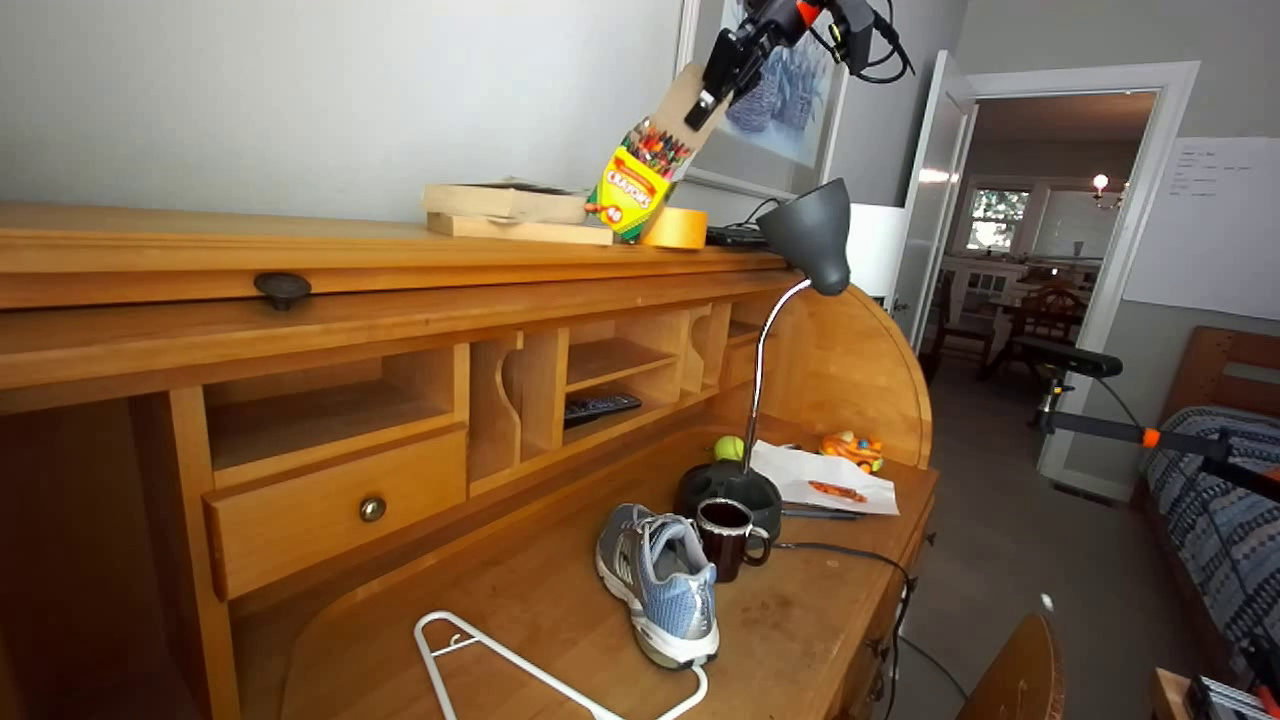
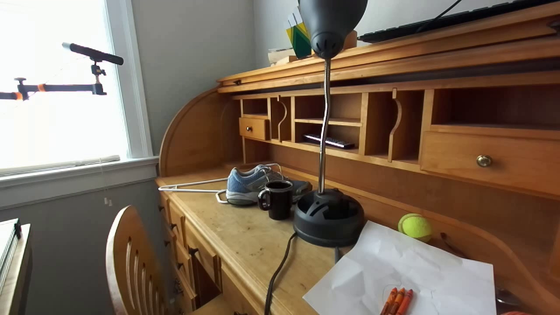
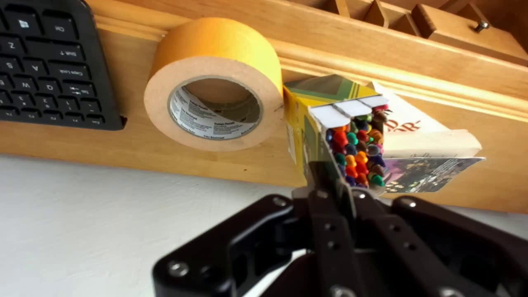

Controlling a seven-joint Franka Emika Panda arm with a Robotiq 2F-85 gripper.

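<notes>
A yellow and green crayon box [image 1: 632,192], full of crayons, tilts over the desk's top shelf with its tan lid flap raised. My gripper [image 1: 701,113] is shut on that thin flap. In the wrist view, the crayon tips [image 3: 357,153] fill the open box just beyond my gripper. The box is close to a roll of tape [image 3: 218,42] on one side and paperbacks [image 3: 428,143] on the other. From the second exterior view, part of the box [image 2: 300,41] shows behind the lamp head; whether its base rests on the shelf is unclear.
A black keyboard [image 3: 49,69] lies on the shelf past the tape. The lamp head [image 1: 813,234] rises in front of the shelf. Below are a shoe [image 1: 660,576], a mug [image 1: 728,536], a hanger [image 1: 516,660] and paper [image 1: 798,470]. The shelf left of the books is clear.
</notes>
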